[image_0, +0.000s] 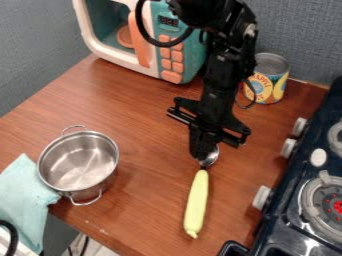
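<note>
My black gripper (202, 145) is lowered near the table's middle, its tip over the bowl end of a metal spoon (209, 159). Whether the fingers are open or shut is hard to tell. A pale yellow corn cob (197, 204), or a handle shaped like one, lies below the spoon's head, pointing toward the front edge.
A steel pot (79, 160) and a light blue cloth (24, 200) sit at the left, a toy microwave (174, 60) at the back, a can (265, 84) at back right, and a black stove (314, 185) at right. The wooden table (120, 110) is clear at centre-left.
</note>
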